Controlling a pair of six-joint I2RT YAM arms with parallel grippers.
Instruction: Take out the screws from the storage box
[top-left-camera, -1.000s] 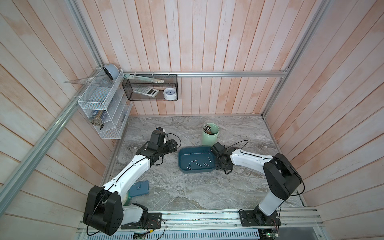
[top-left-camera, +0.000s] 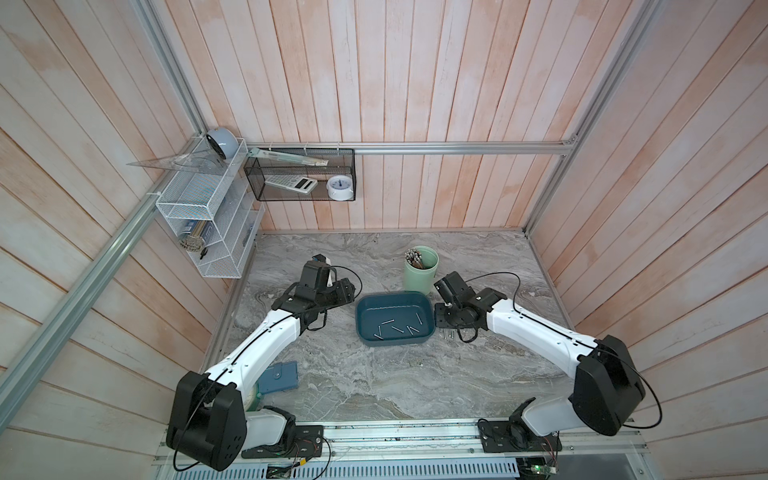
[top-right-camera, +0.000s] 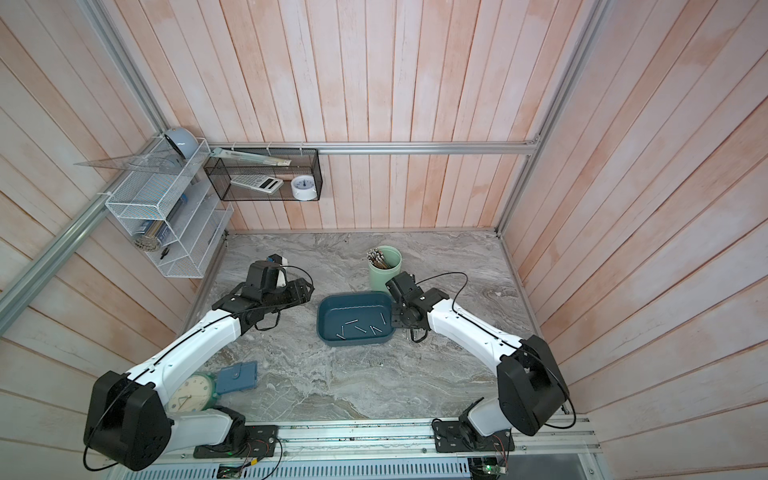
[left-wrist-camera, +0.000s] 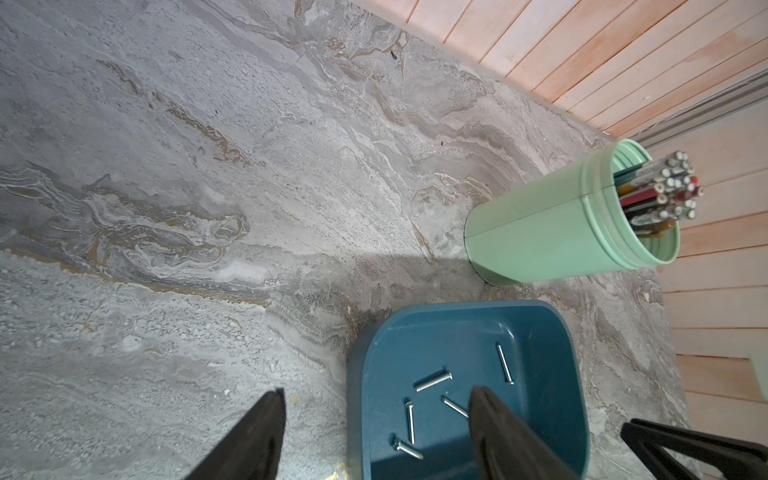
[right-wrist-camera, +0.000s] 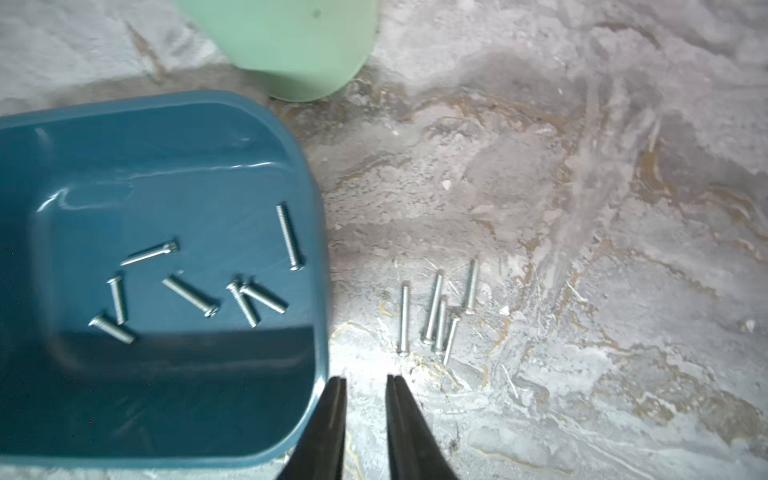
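The dark blue storage box (top-left-camera: 395, 297) stands mid-table, with several silver screws (right-wrist-camera: 189, 295) lying loose on its floor. Outside its right wall, a small cluster of several screws (right-wrist-camera: 432, 313) rests on the table in the right wrist view. My right gripper is above the table beside that wall, near the cluster; its fingers are partly open and the gap between them holds nothing. Left of the box, my left gripper hangs open and empty, its right finger (left-wrist-camera: 482, 420) overlapping the box in the left wrist view.
Close behind the box stands a green bucket (top-left-camera: 417, 281) holding thin sticks. A blue notebook (top-left-camera: 278, 377) and a round clock (top-right-camera: 192, 393) lie at front left. Wire shelves (top-left-camera: 200, 196) occupy the left wall. The front middle table is clear.
The right arm has swung outward to the right, carrying its gripper slightly up and away from the box's right wall. The left arm and the box look unmoved.
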